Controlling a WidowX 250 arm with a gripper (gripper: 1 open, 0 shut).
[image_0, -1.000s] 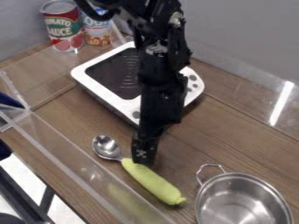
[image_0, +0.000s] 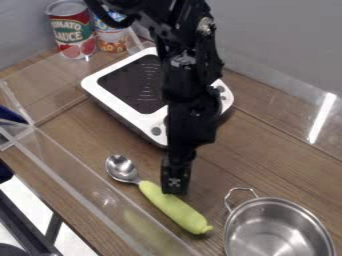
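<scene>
The black gripper (image_0: 175, 180) reaches down to the spoon (image_0: 120, 168), its tips just over the upper end of the pale yellow-green handle (image_0: 178, 210). Whether the fingers are apart or closed on the handle is hard to make out. The spoon's metal bowl points toward the back left.
A steel pot (image_0: 278, 232) sits at front right. Behind the arm is a white appliance (image_0: 107, 97) with a dark top. Cans (image_0: 72, 30) stand at back left. Bare wooden counter (image_0: 267, 130) spreads to the right.
The gripper has shifted very slightly to the right and down over the last second. The spoon looks unmoved.
</scene>
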